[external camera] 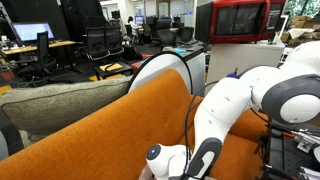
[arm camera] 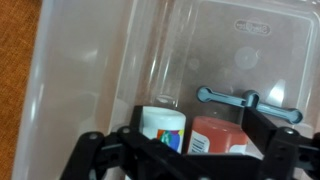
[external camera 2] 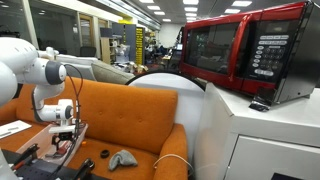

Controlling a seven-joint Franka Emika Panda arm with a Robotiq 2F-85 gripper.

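In the wrist view my gripper stands open inside a clear plastic bin [arm camera: 230, 25], its two dark fingers set wide apart. Below and between them are a white round-topped container [arm camera: 160, 122] with a rainbow-coloured label and a red item [arm camera: 215, 135] with a pale label; the fingers partly cover both. A blue-grey tool [arm camera: 225, 98], shaped like a wrench, lies on the bin floor just beyond the red item, reaching toward the right finger. Exterior view 2 has the arm reaching down into the bin [external camera 2: 98, 130] at the left.
The bin rests on an orange sofa [external camera 2: 135, 108]. A grey cloth [external camera 2: 122, 159] and small dark objects [external camera 2: 88, 165] lie on the seat to its right. A white cabinet [external camera 2: 265, 145] carries a red microwave [external camera 2: 225, 48]. The bin's side wall [arm camera: 85, 80] stands close left of the gripper.
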